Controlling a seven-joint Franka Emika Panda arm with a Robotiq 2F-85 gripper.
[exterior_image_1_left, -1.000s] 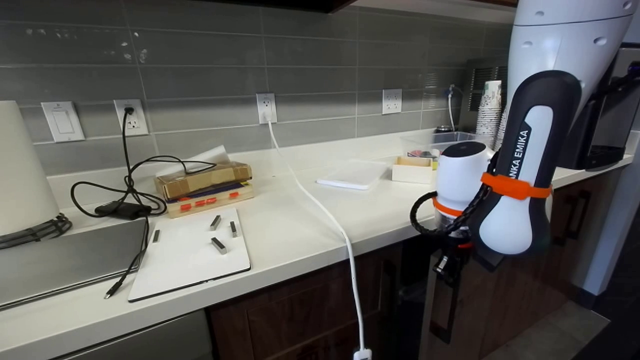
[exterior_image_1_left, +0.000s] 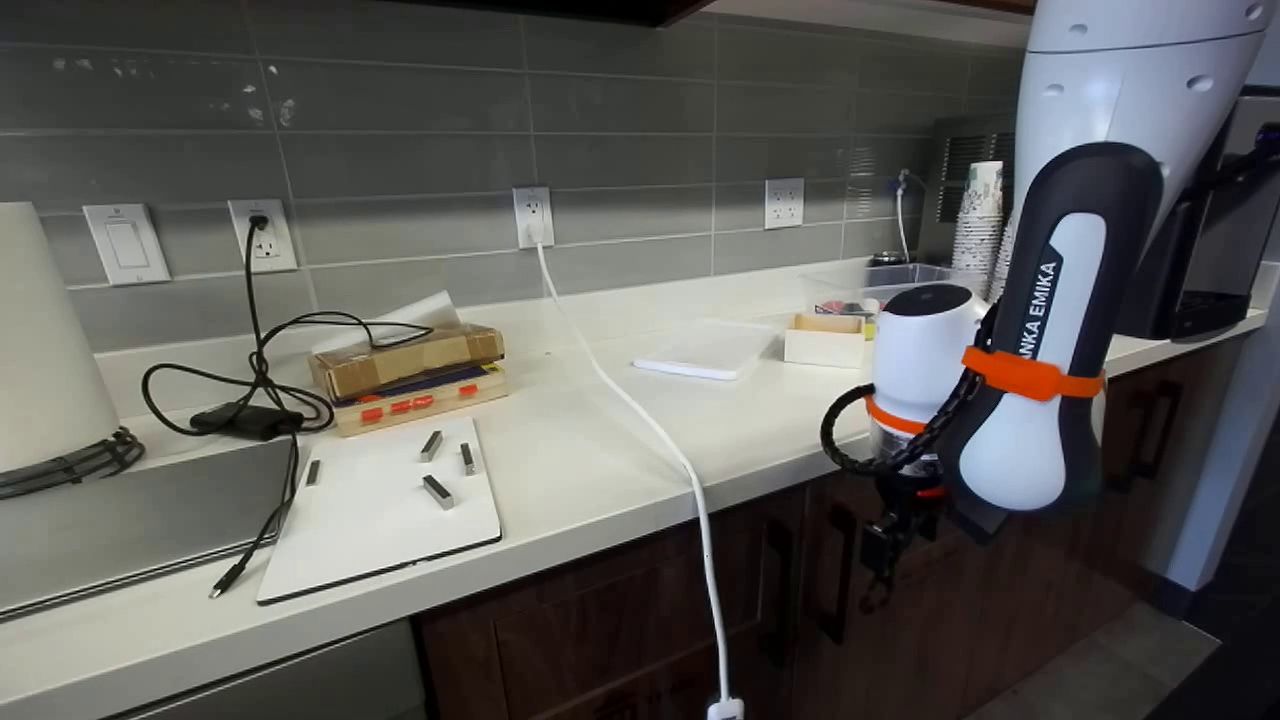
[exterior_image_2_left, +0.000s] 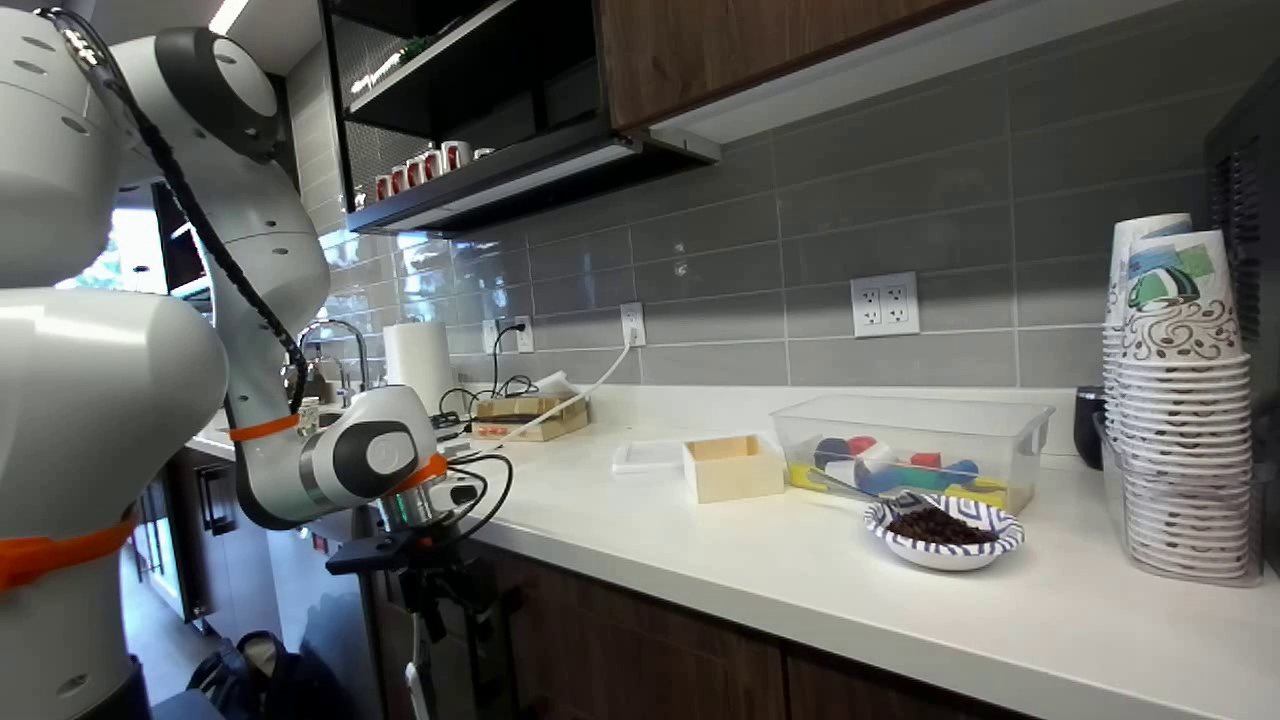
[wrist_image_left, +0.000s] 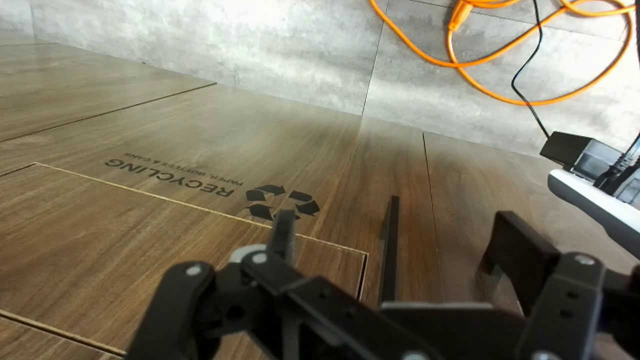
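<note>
My gripper (exterior_image_1_left: 882, 558) hangs pointing down in front of the dark wood cabinets below the counter. In the wrist view the gripper is open, its fingers (wrist_image_left: 510, 243) wide apart. A dark bar handle (wrist_image_left: 391, 252) appears between the fingers in that picture; no finger visibly touches it. The cabinet door (exterior_image_1_left: 918, 624) looks flush with the cabinet front, with a black handle (exterior_image_1_left: 839, 576) left of my gripper. From the other side, the gripper (exterior_image_2_left: 446, 606) is dark against the cabinets, so its fingers are hard to make out there.
A white cable (exterior_image_1_left: 708, 564) hangs over the counter edge. On the counter stand a small box (exterior_image_1_left: 825, 346), a clear bin (exterior_image_2_left: 912, 444) and a patterned bowl (exterior_image_2_left: 942, 552). A panel marked RECYCLING (wrist_image_left: 180, 174) adjoins the handle. An orange cord (wrist_image_left: 510, 99) lies on the floor.
The cabinet door stood ajar with a dark gap beside it; now it sits flush and its handle has shifted left. My gripper's fingers have spread; the arm stays nearly in place.
</note>
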